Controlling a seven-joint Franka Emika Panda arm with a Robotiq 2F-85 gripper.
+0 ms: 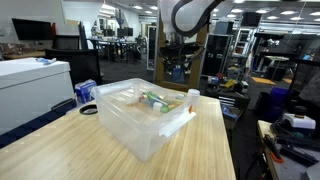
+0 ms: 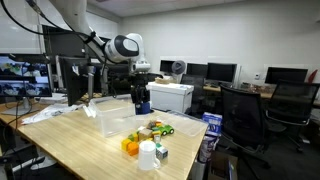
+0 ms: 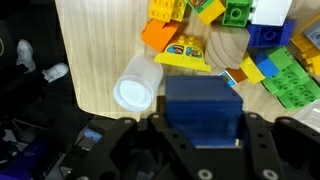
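My gripper (image 2: 140,97) is shut on a blue object (image 3: 203,110), which fills the middle of the wrist view and hides most of the fingers. In exterior view 2 this blue object (image 2: 142,106) hangs over the table, close to the toy blocks. Colourful toy blocks (image 3: 190,50) lie below it in the wrist view, with a white cup (image 3: 137,83) beside them. That white cup (image 2: 148,156) stands on the near part of the table in exterior view 2.
A clear plastic bin (image 1: 140,120) takes up much of the table beyond the blocks. Green blocks (image 3: 290,85) lie at the right of the wrist view. Bare wood (image 1: 75,150) shows at the near left in exterior view 1.
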